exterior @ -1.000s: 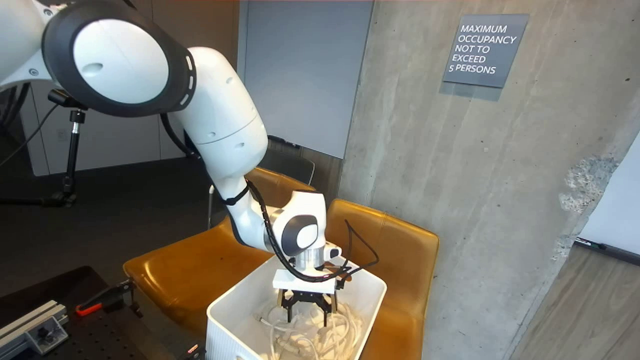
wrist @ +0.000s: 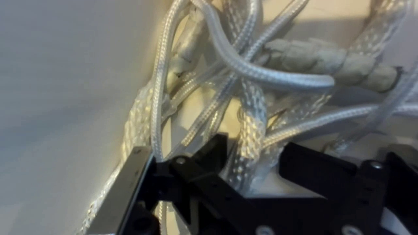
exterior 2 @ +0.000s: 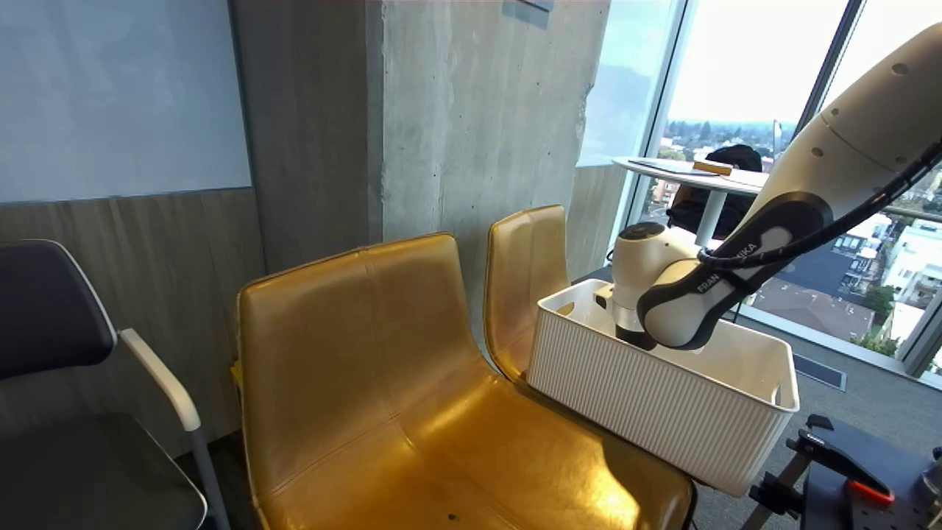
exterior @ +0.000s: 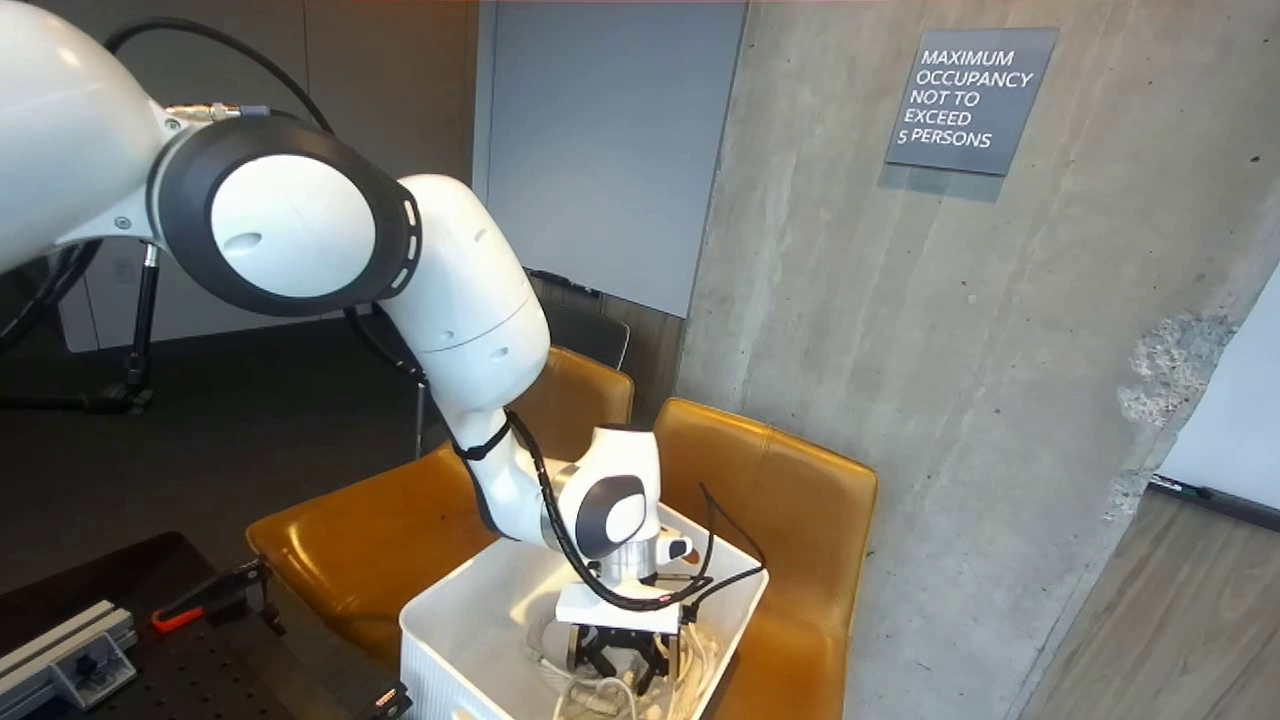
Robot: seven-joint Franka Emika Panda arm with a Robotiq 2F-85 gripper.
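Down inside the white bin, my gripper is part open among pale braided cables. One thick braided strand runs through the gap between the black fingers, in the wrist view; whether the pads touch it I cannot tell. Thinner white cords loop above and to the left of the fingertips. In exterior view 1, some cords lie on the bin floor below my gripper. The second exterior view has the fingers hidden behind the bin's ribbed wall.
The bin stands on a tan leather chair, with another tan chair beside it. Its side wall is close to my gripper's left in the wrist view. A dark table with a red-handled clamp stands nearby.
My arm has come down deeper into the bin, and the fingers have moved closer together. The bin appears to have shifted slightly left in exterior view 1.
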